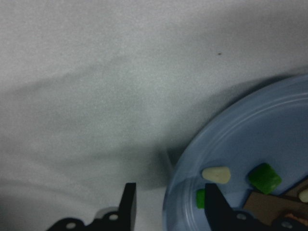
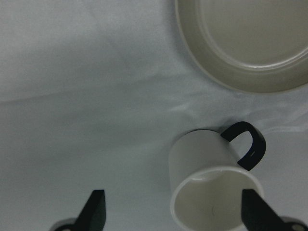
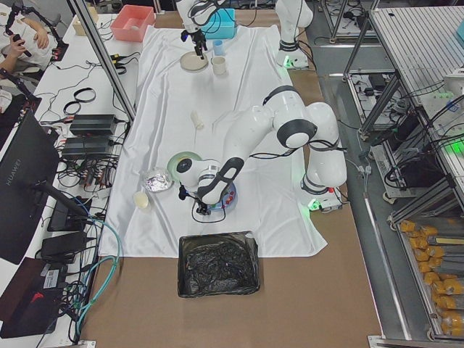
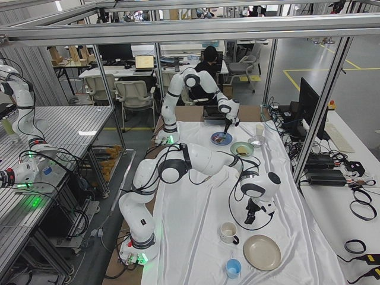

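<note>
A blue plate [image 1: 240,125] with green cubes [image 1: 264,178], a pale piece [image 1: 216,174] and brown flat pieces lies under my left gripper, which is open over its rim. A green plate [image 3: 179,158] lies beside it. My right gripper stands open above a white mug [image 2: 195,151] with a black handle; a beige plate [image 2: 250,33] lies beyond the mug. A blue cup [image 4: 233,268] stands near that plate in the camera right view.
A black lined tray [image 3: 217,264] sits at the near edge. A foil dish [image 3: 156,180] and cream cup [image 3: 141,200] lie at the left. The middle of the white cloth is mostly clear.
</note>
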